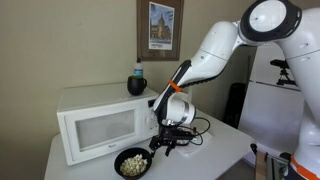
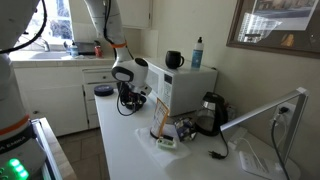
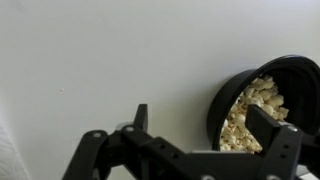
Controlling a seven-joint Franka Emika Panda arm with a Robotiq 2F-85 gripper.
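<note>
A round black bowl holding pale popcorn rests on the white table in front of the microwave. In the wrist view the bowl fills the right side, with popcorn inside it. My gripper points downward, just right of the bowl in exterior view 1. Seen from the wrist, my gripper has its fingers wide apart, with bare table and the bowl's rim and popcorn between them. The right finger overlaps the bowl's near part from this angle; whether they touch cannot be told.
A white microwave stands behind the bowl, with a dark mug and a blue bottle on top. A glass electric kettle and small items such as a box lie farther along. Bare table shows at the near end.
</note>
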